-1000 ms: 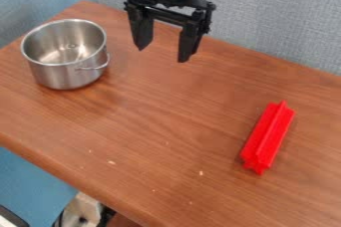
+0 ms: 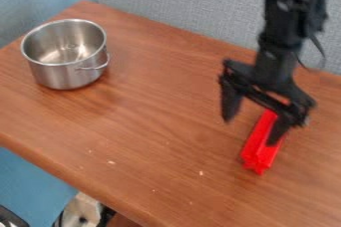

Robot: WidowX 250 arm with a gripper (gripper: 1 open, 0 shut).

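Observation:
My gripper hangs open over the red bar, which lies on the wooden table at the right, pointing toward and away from the camera. The fingers straddle the space above the bar's far end, which they partly hide; whether they touch it I cannot tell. A steel pot with a wire handle stands at the upper left.
The wooden table is bare between the pot and the bar. A grey padded wall runs along the back. The table's left edge drops to a blue surface.
My arm has moved from the back middle of the table rightward and down to the red bar. The pot and bar appear unmoved.

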